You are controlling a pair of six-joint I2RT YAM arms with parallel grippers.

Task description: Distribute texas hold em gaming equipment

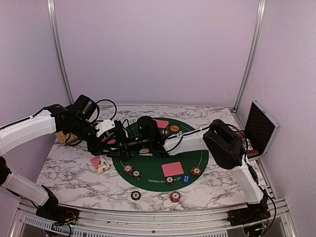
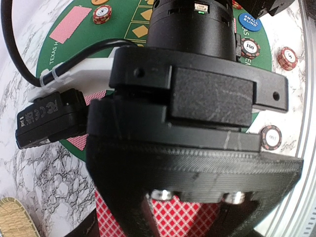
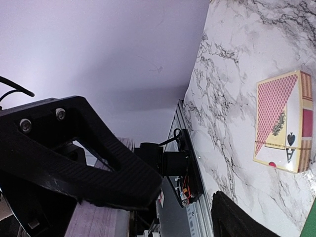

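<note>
A red-backed deck of cards point(image 2: 185, 217) is partly seen at the bottom of the left wrist view. My left gripper point(image 1: 107, 144) is shut on it; in the right wrist view the deck's pale edge point(image 3: 94, 221) shows behind that gripper's black finger frame. My right gripper point(image 1: 121, 143) meets it from the right, its large body covering most of the left wrist view. Its fingers stand apart around the deck, one finger point(image 3: 234, 219) clear of the cards. Contact there is hidden.
A boxed card deck point(image 3: 279, 121) lies on the marble table, left of the green poker mat point(image 1: 148, 180). Chips, dealt cards and a blue small blind button point(image 1: 185, 178) lie around the mat. An open case point(image 1: 259, 131) stands at right.
</note>
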